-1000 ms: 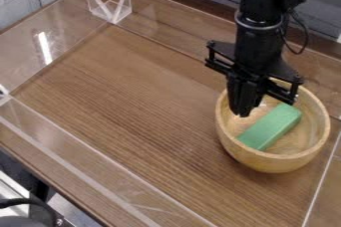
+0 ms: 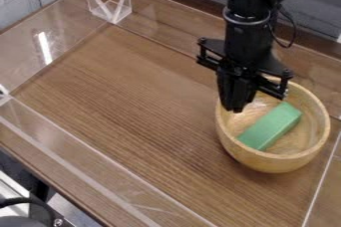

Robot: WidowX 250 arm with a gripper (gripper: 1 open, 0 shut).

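A cream oval bowl sits at the right of the table, with a green block inside it. The black gripper hangs at the bowl's back left rim, low and close to it, left of the green block. Whether its fingers hold anything is hard to tell.
The wooden table is mostly clear on the left and in front. A clear V-shaped plastic piece stands at the back left. Dark items lie at the left edge, near the lower corner.
The arm has shifted very slightly; the bowl and green block look almost unmoved.
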